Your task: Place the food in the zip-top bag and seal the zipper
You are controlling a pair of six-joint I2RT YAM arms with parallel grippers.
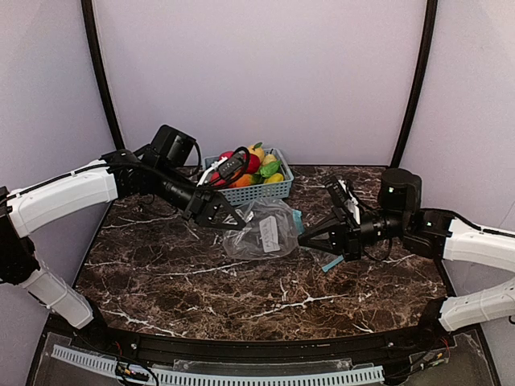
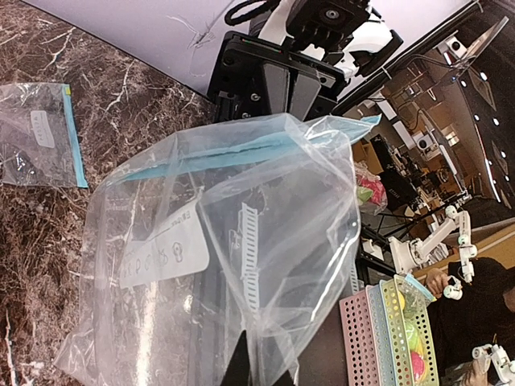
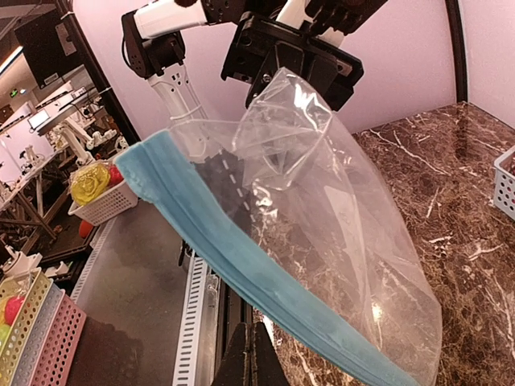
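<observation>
A clear zip-top bag (image 1: 261, 233) with a blue zipper strip and a white label hangs above the table between the two arms. My left gripper (image 1: 239, 223) is shut on its gathered plastic, on the side away from the zipper. The blue zipper strip (image 3: 217, 241) slants across the right wrist view, its lower end running past the fingertips. At the bottom of that view my right gripper is shut, its fingertips together with nothing between them; the strip is outside them. The bag looks empty. Toy fruit (image 1: 255, 165) fills the blue basket (image 1: 257, 191) behind.
A second flat bag (image 2: 36, 137) with a blue zipper lies on the marbled table (image 1: 209, 293), mostly hidden under the right arm in the top view. The front middle of the table is clear. White walls stand at the back and sides.
</observation>
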